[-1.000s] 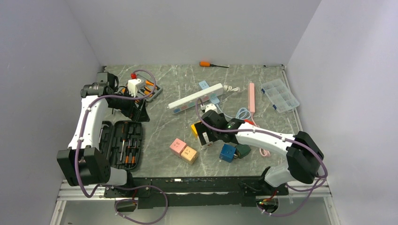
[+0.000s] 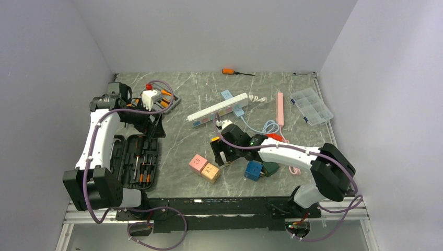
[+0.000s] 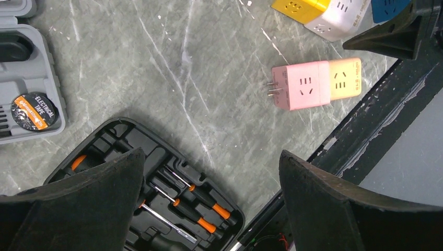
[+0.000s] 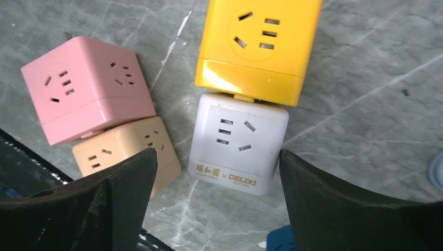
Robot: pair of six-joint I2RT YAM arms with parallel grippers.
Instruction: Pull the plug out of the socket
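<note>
My right gripper (image 2: 222,157) is low over a white cube plug (image 4: 237,141) that sits against a yellow cube socket (image 4: 258,42); in the right wrist view its fingers are apart on either side of the white cube's lower part, the right fingertip by the cube's edge. Whether they touch it is unclear. A pink cube (image 2: 198,164) and a beige cube (image 2: 210,173) sit joined to the left. My left gripper hangs open near the black toolkit at the left, nothing between its fingers.
A white power strip (image 2: 217,110) lies behind, with cords and a pink strip (image 2: 279,109) to the right. A blue cube (image 2: 253,170) and a green one (image 2: 270,168) are at front right. The toolkit (image 2: 149,162) fills the left front; bare table lies between.
My right gripper and arm have moved slightly left over the white and yellow cubes. The left arm and the other objects look nearly unchanged.
</note>
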